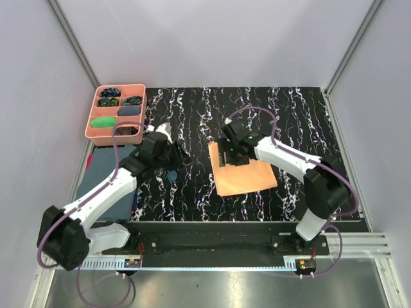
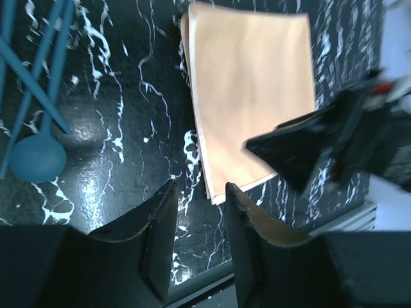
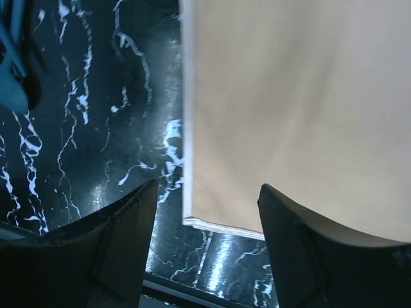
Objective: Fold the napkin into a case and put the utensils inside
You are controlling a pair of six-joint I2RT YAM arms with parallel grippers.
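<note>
The peach napkin (image 1: 247,181) lies spread in a square on the black marbled surface, with a narrow folded edge on its left. My right gripper (image 1: 228,154) is over the napkin's lower left part, open, its fingers empty; the right wrist view shows the napkin's lower left corner beneath it. My left gripper (image 1: 182,158) is left of the napkin, part open with nothing between its fingers, above bare surface. The blue utensils (image 2: 42,154), a spoon and long-handled pieces, lie crossed left of the napkin, mostly hidden under my left arm in the top view.
A salmon compartment tray (image 1: 94,131) with rolled cloths stands at the back left. A blue-grey folded cloth (image 1: 109,199) lies below it under the left arm. The back middle and right of the surface are clear.
</note>
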